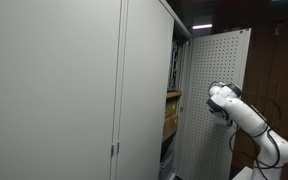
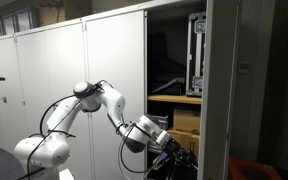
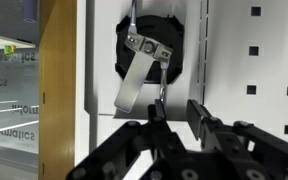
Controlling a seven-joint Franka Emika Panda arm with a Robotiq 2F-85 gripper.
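Observation:
The perforated cabinet door (image 1: 212, 85) stands open in the first exterior view, with the arm's end beside it. Close to the wrist camera, a metal latch lever (image 3: 136, 82) with thin rods is mounted over a round black plate (image 3: 174, 38) on the door's inner edge. My gripper points at this hardware from below, its dark fingers spread apart. One finger (image 3: 156, 112) lies by the lower end of a rod; whether it touches cannot be made out. Nothing is clearly held. In the second exterior view the gripper (image 2: 184, 158) is dark and hard to make out.
Closed white cabinet doors (image 2: 114, 60) line the wall. Inside the open section are shelves with brown boxes (image 2: 185, 120) and a metal-edged case (image 2: 196, 55). Holes in the door panel (image 3: 252, 80) show at right. A cable loops along the arm (image 1: 249, 120).

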